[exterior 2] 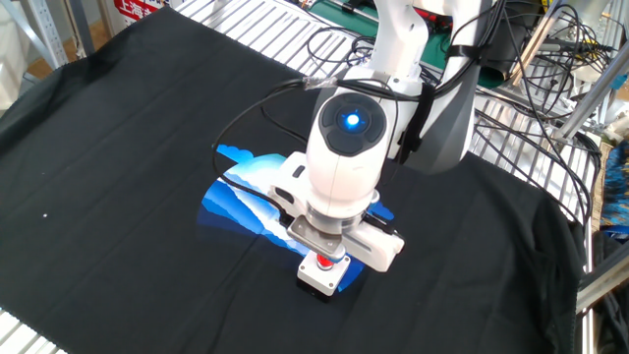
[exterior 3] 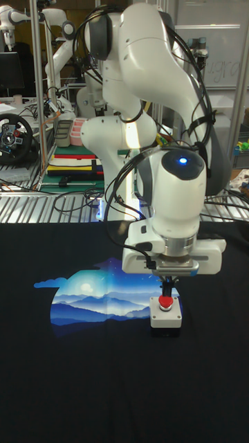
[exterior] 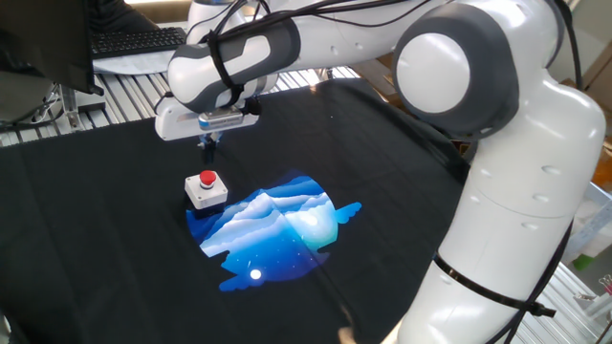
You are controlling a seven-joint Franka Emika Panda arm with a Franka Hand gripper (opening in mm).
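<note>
A white box with a red push button on top stands on the black cloth, at the edge of the blue printed picture. My gripper points down from the arm, its dark fingertips close together with nothing seen between them. In exterior view 1 the tips show just beyond the button and apart from it. From the front, in exterior view 3, the gripper appears right behind and above the red button. Exterior view 2 shows the box partly under the hand, which hides the fingers.
The blue mountain picture lies flat beside the box. Black cloth around it is mostly clear. A keyboard and a monitor stand past the slatted metal edge. Cables hang along the arm.
</note>
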